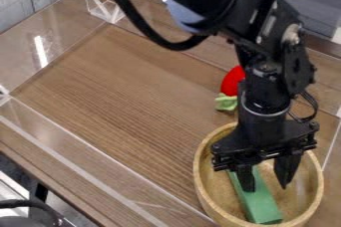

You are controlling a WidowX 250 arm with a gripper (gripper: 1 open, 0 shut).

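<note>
My black gripper (258, 161) hangs low over a tan bowl (206, 193) at the bottom right, its fingertips near the bowl's middle. A green bar (258, 205) lies in the bowl, its upper end partly hidden under the gripper. Whether the fingers are shut on the bar cannot be told. Behind the arm are a red object (232, 80) and a light green piece (225, 103), both partly hidden.
The wooden table (114, 102) is clear on the left and middle. A clear plastic item (104, 2) stands at the far top left, and a ledge runs along the top right.
</note>
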